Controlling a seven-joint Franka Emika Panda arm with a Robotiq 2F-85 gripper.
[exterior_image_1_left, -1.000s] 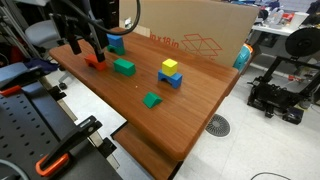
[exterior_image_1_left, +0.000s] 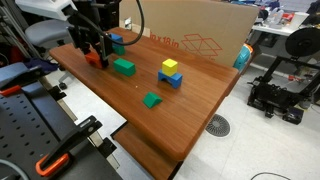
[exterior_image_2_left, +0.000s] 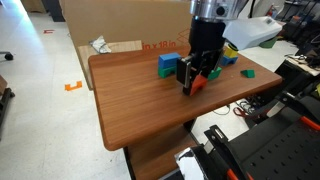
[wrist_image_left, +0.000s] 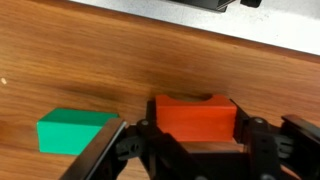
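Between the fingers of my gripper is a red-orange block (wrist_image_left: 196, 119), with a finger against each of its ends; the fingers are shut on it. In exterior view 1 this red block (exterior_image_1_left: 94, 58) shows only partly at the table's left side, behind the fingers. Exterior view 2 has the gripper (exterior_image_2_left: 190, 86) pointing down low over the wooden table, the red block (exterior_image_2_left: 198, 84) partly hidden by it. Whether the block touches the table cannot be told. Close beside it lies a green block (wrist_image_left: 74, 132).
On the table (exterior_image_1_left: 190, 118) are a blue block (exterior_image_1_left: 117, 43), a yellow block (exterior_image_1_left: 170, 66) on a blue bridge-shaped block (exterior_image_1_left: 169, 79), and another green block (exterior_image_1_left: 151, 100). A cardboard panel (exterior_image_1_left: 205, 27) stands along the back. Bare wood fills the table's near right part.
My gripper has come down over the red block, which was uncovered a second ago, and its fingers are now around it. The other blocks have stayed put.
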